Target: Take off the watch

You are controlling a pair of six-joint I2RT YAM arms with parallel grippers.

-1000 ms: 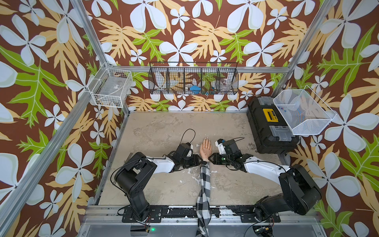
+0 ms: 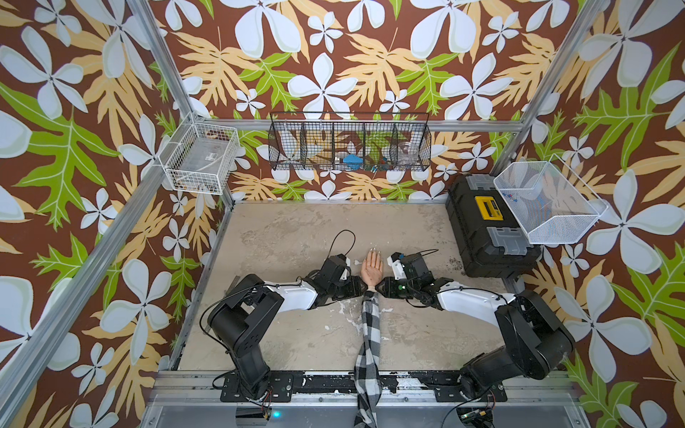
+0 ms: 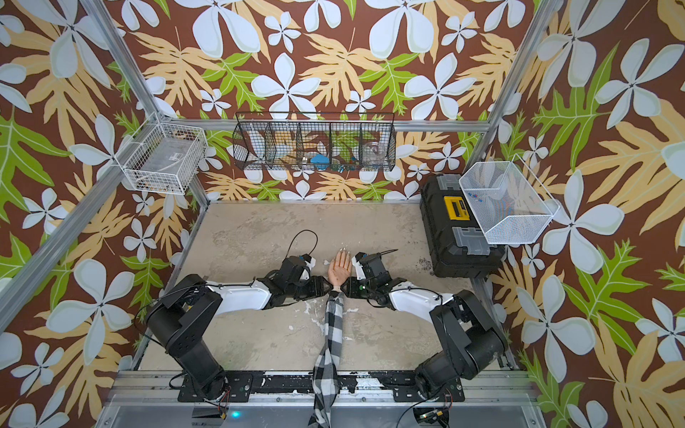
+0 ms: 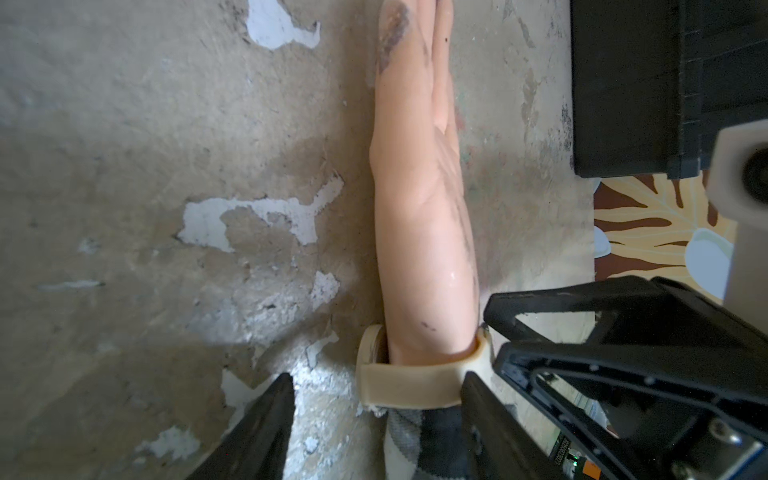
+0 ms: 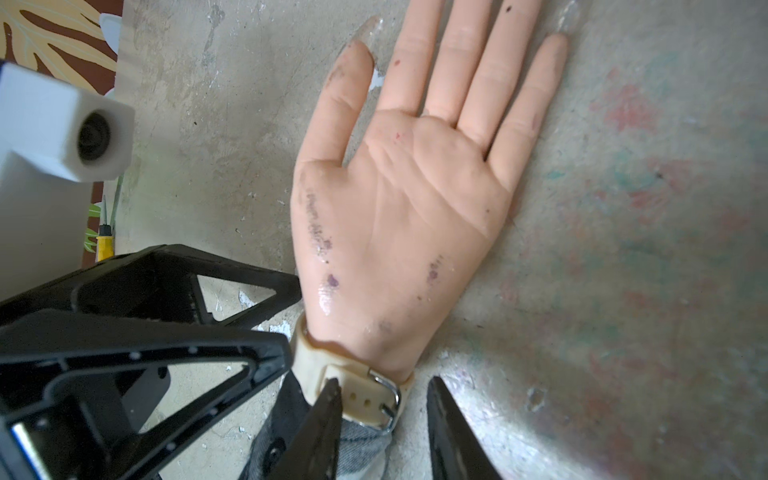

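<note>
A mannequin hand (image 5: 400, 208) lies palm up at the table's middle, its arm in a checked sleeve (image 2: 369, 335). A cream watch band (image 4: 416, 384) circles the wrist, with a metal buckle (image 5: 388, 400) on the palm side. My left gripper is open at the band from the left, one finger close against it, the other apart. My right gripper is open over the band near the buckle, coming from the right. Whether either fingertip touches the band is unclear.
A black toolbox (image 2: 471, 235) stands at the table's right, under a white mesh basket (image 2: 542, 214). Wire baskets (image 2: 199, 164) hang at the left and back. The back half of the table (image 3: 307, 217) is mostly clear.
My left gripper has shifted slightly up the top left view, toward the hand. The right arm has moved a little, its elbow inward; the hand looks unchanged.
</note>
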